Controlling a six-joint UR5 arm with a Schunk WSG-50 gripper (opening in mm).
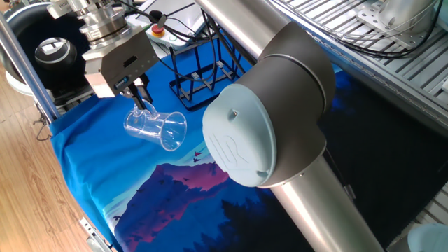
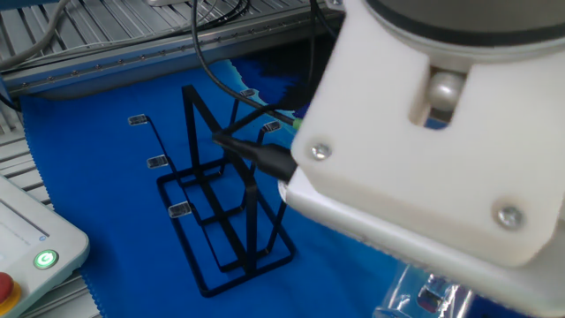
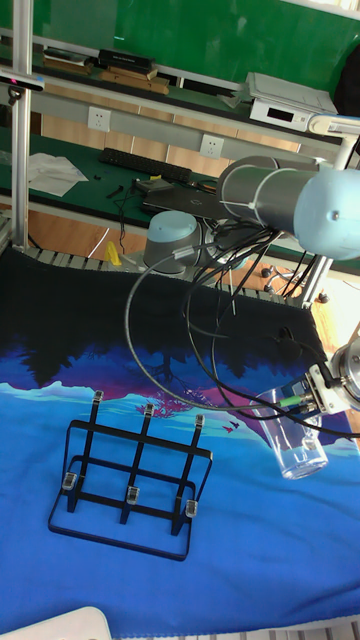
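Note:
A clear glass mug (image 1: 155,128) hangs tilted on its side above the blue cloth in exterior view 1, its mouth toward the right. My gripper (image 1: 144,103) is shut on the mug's handle, with the handle between its dark fingers (image 1: 139,98). In exterior view 3 the mug (image 3: 295,446) shows at the right, below the gripper's wrist. Only a piece of the mug (image 2: 424,293) appears at the bottom of exterior view 2, where the white mount hides the fingers. The black wire rack (image 2: 201,287) stands on the cloth, apart from the mug.
Small tagged prongs (image 3: 132,495) stick out of the rack. A cable (image 3: 132,341) loops from the arm above the cloth. A tablet with a red button (image 2: 9,287) lies beside the rack. The patterned cloth (image 1: 175,217) is otherwise clear.

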